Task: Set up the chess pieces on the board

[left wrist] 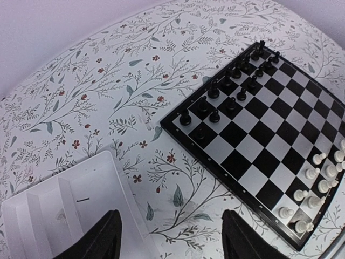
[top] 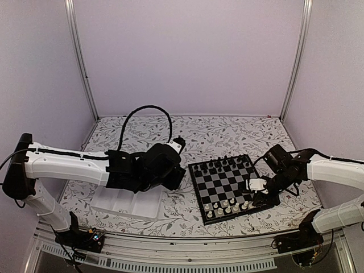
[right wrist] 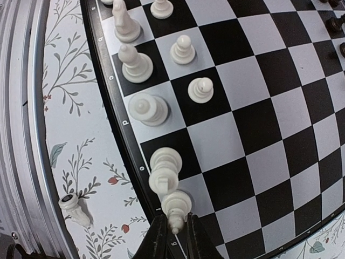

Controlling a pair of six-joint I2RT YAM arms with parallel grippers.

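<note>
The chessboard [top: 224, 187] holds black pieces along its far side and white ones along its near side. In the right wrist view my right gripper is low at the board's edge, its fingers around the top of a white piece [right wrist: 176, 208]; whether they touch it is unclear. Another white piece [right wrist: 164, 170] stands just beside it, and a white piece [right wrist: 75, 210] lies on its side on the table off the board. My left gripper is open with nothing between its fingers, near the white tray.
The white tray [left wrist: 124, 197] with compartments sits left of the board. The patterned table [left wrist: 108, 81] is clear behind the tray. A metal rail [right wrist: 24, 108] runs along the front edge.
</note>
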